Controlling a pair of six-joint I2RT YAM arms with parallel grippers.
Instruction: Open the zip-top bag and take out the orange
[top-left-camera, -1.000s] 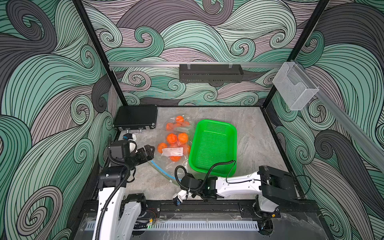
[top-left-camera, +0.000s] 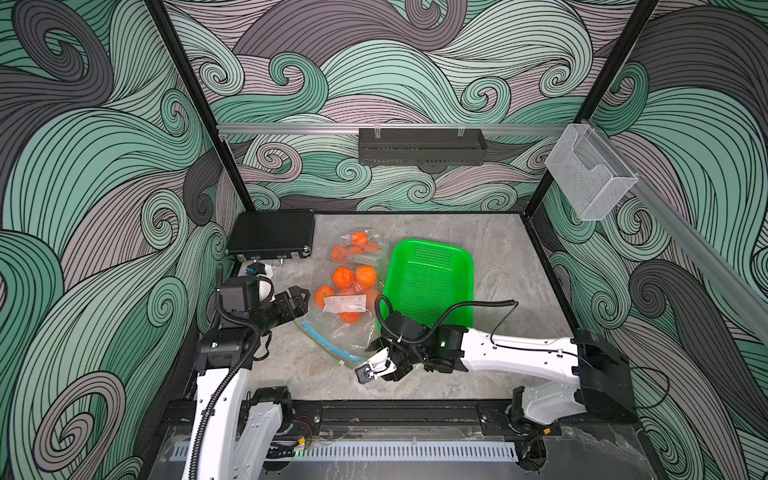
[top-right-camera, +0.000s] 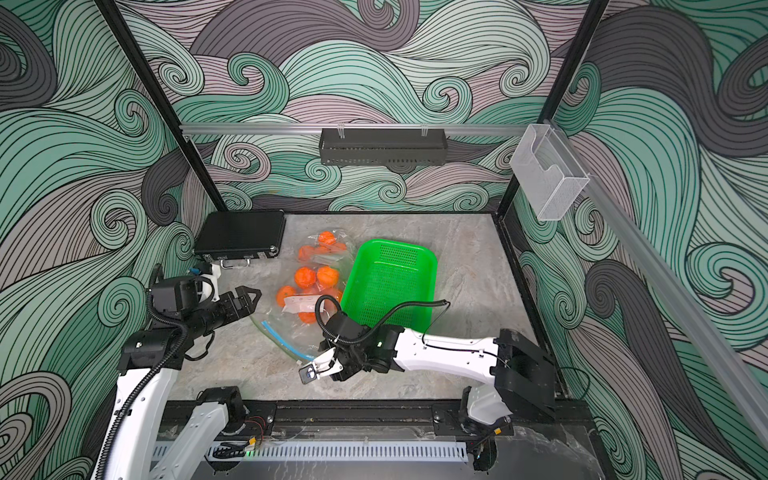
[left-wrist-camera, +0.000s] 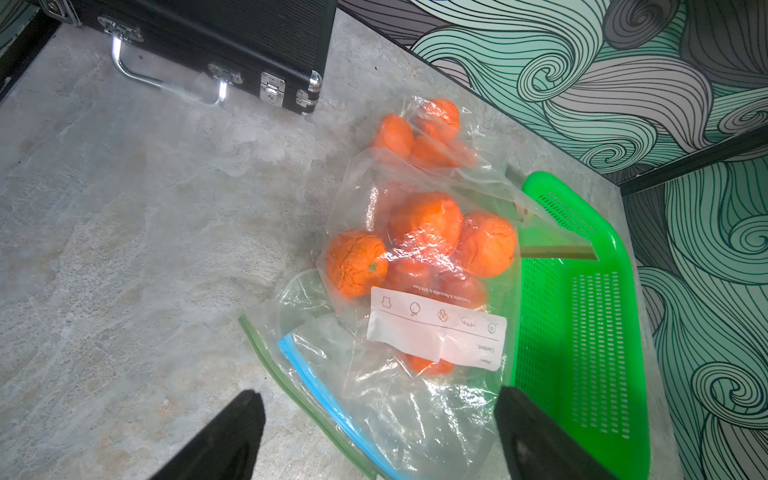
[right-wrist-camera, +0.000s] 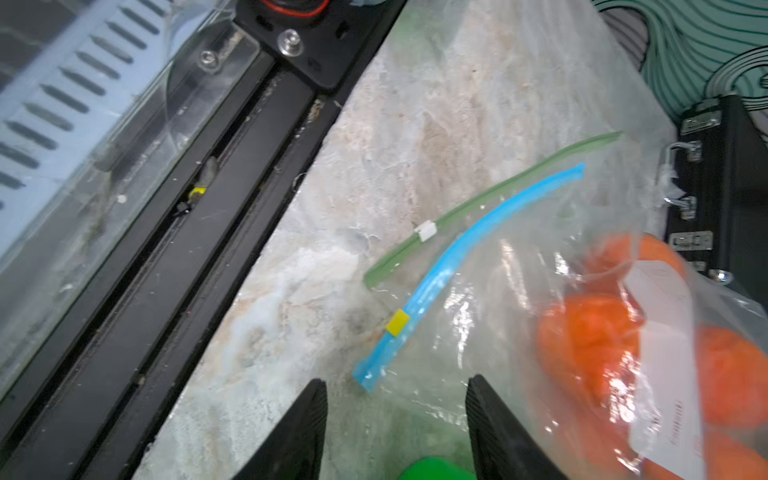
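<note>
A clear zip top bag (left-wrist-camera: 424, 320) full of oranges lies on the table. Its blue zip strip (right-wrist-camera: 448, 264) and the green strip (right-wrist-camera: 480, 200) stand apart, a gap of clear film between them. Several oranges (top-left-camera: 344, 277) show through the plastic, under a white label (left-wrist-camera: 436, 326). My left gripper, its fingers wide apart, is at the left of the bag over the strips' far end, with nothing gripped. My right gripper is open too, its fingers just short of the blue strip's near end and nothing between them.
An empty green basket (top-left-camera: 433, 264) stands right of the bag, partly behind my right arm. A second clear bag of oranges (top-left-camera: 357, 246) lies behind. The black case (top-left-camera: 273, 233) sits at the back left. Bare table (left-wrist-camera: 160, 240) lies left of the bag.
My right arm has moved away from the front edge and slightly to the right, beside the bag's near corner. The left arm has barely shifted. The bag looks the same.
</note>
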